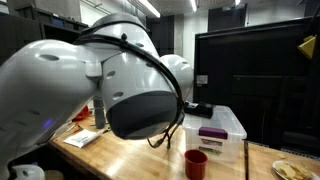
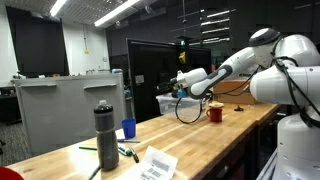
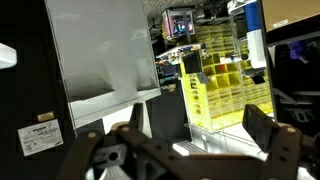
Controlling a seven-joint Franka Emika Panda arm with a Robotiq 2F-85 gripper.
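Observation:
In the wrist view my gripper has its two dark fingers wide apart, and nothing shows between them. It faces a distant background of shelving and grey panel, not the table top. A red cup stands on the wooden table near the front in exterior view 1. The blue cup is upright by a grey bottle in exterior view 2; the arm hides this cup in exterior view 1. In exterior view 2 the gripper is above the table, in front of the black monitor.
A translucent bin behind the red cup carries a purple item and a black one. White paper and several thin tools lie near the bottle. Food sits at the right. The table's middle is clear.

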